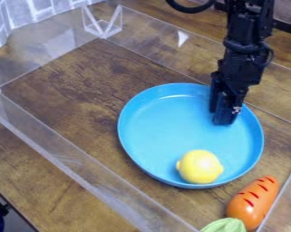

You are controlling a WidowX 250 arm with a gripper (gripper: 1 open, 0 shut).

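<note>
My black gripper (pixel 227 111) is low over the back right rim of a blue plate (pixel 160 127); its fingertips overlap the plate, and I cannot make out whether anything is between them. A yellow lemon (pixel 199 166) lies on the front part of the plate. An orange carrot (pixel 254 201) with a green top lies outside the plate at the front right.
Clear plastic walls (pixel 99 179) run along the left and front of the wooden surface (pixel 63 91). A small white wire-like piece (pixel 101 23) stands at the back left. The wood left of the plate is bare.
</note>
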